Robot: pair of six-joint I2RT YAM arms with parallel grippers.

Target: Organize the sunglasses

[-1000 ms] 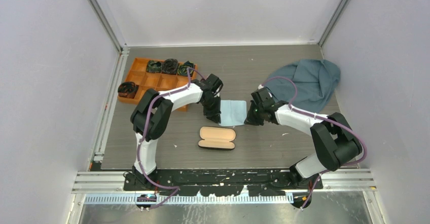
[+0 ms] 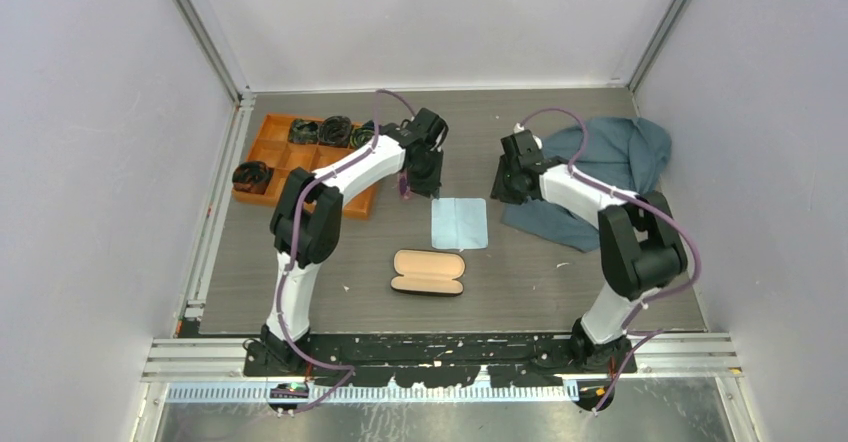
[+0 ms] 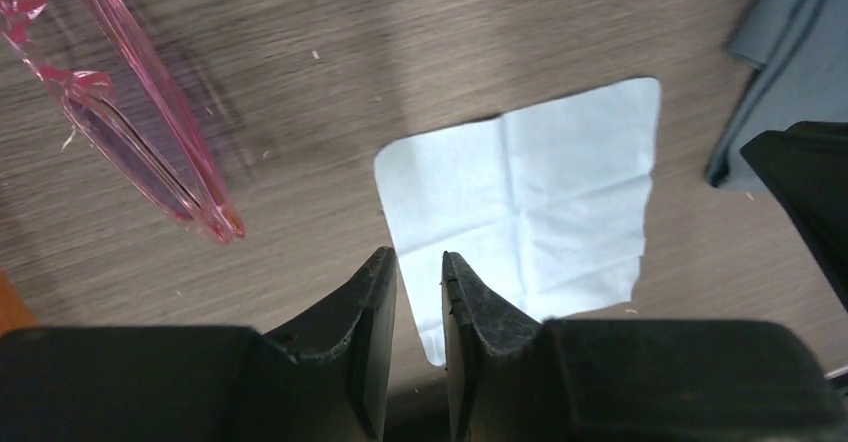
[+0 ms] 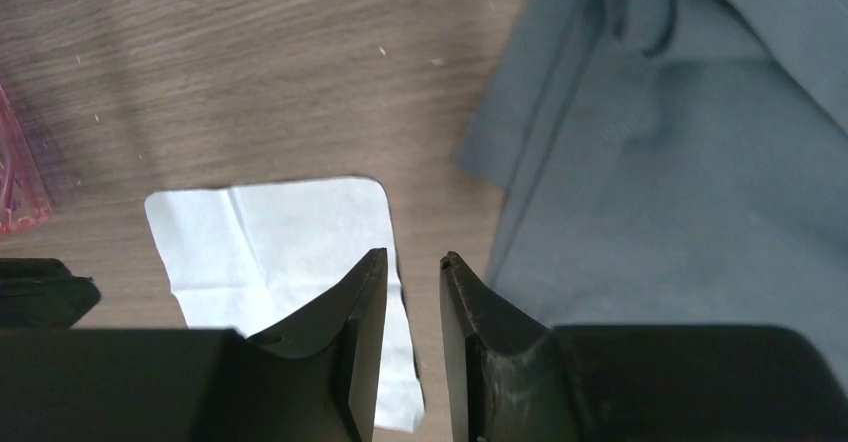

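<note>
Pink clear sunglasses (image 2: 405, 186) lie on the table just left of my left gripper (image 2: 432, 196); the left wrist view shows the pink frame (image 3: 165, 102) at its upper left, apart from the fingers. That gripper is open by a narrow gap, with nothing held. My right gripper (image 2: 497, 200) is open and empty too, above the table between the white-blue wipe (image 2: 460, 224) and the grey-blue cloth (image 2: 548, 224). The wipe lies flat and creased. Nearer the front, the glasses case (image 2: 428, 265) lies open and empty, its tan lining upward.
An orange divided tray (image 2: 266, 152) stands at the left, with several dark coiled items in its compartments. The left arm covers part of it. Bare table shows behind and between the grippers and around the case.
Both grippers have moved back, away from the wipe; the left also went slightly right. The pink sunglasses and the cloth's front corner, covered by the arms about a second ago, now show. Wipe, case and tray are unmoved.
</note>
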